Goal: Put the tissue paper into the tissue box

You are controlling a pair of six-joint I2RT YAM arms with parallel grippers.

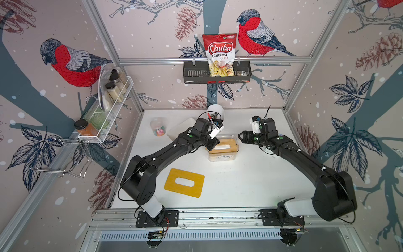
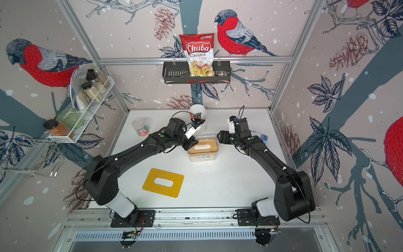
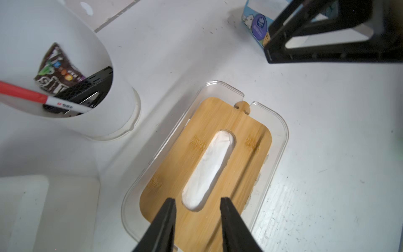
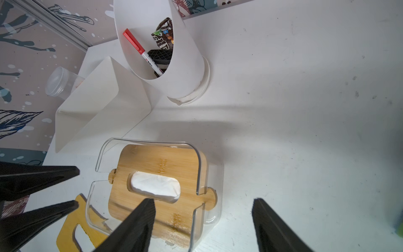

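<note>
The tissue box (image 3: 168, 176), clear plastic with a bamboo plate inside, sits mid-table. White tissue (image 3: 207, 168) shows through the plate's long slot in both wrist views. My left gripper hangs above the box's left end, part open, with nothing seen between its fingers. My right gripper stands open beside the box's right end, slightly above it, also empty.
A white cup (image 4: 184, 71) with a marker is behind the box, a white tray (image 4: 92, 109) to its left. A yellow plate (image 1: 172, 184) lies front left. A blue pack (image 3: 256, 25) is at right. Front middle is clear.
</note>
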